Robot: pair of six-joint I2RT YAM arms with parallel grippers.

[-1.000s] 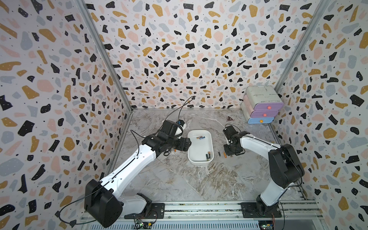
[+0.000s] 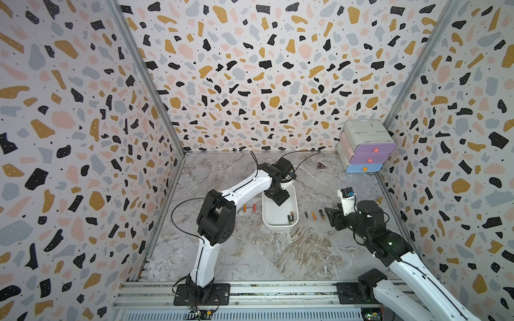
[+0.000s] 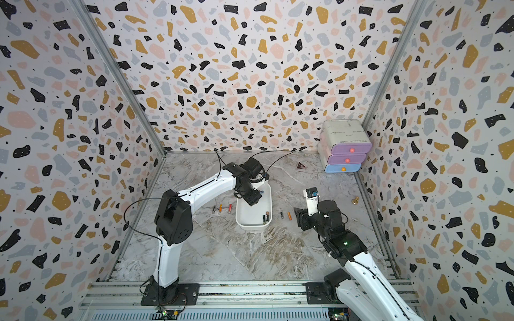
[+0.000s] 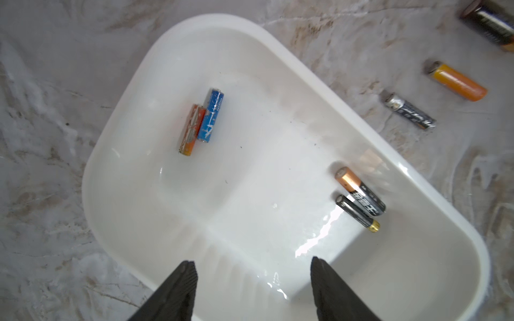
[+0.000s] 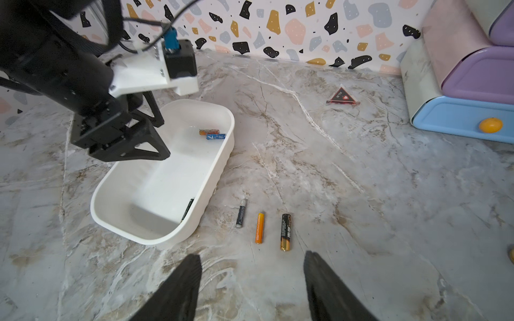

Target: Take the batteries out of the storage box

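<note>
The white storage box (image 4: 257,171) holds a blue battery (image 4: 210,115) beside an orange one (image 4: 191,130) at one end, and a copper-topped battery (image 4: 359,191) beside a thin black one (image 4: 357,213) near the other. My left gripper hangs over the box, fingers apart and empty. My right gripper is open above the table, right of the box, with nothing between its fingers.
Loose batteries (image 5: 259,227) lie on the marble table both left and right of the box. A stack of pastel drawers (image 2: 365,144) stands at the back right, with a small dark triangle (image 2: 321,165) nearby.
My left arm has swung down, back and right over the box. My right arm has pulled back from the batteries on the table's right toward the front.
</note>
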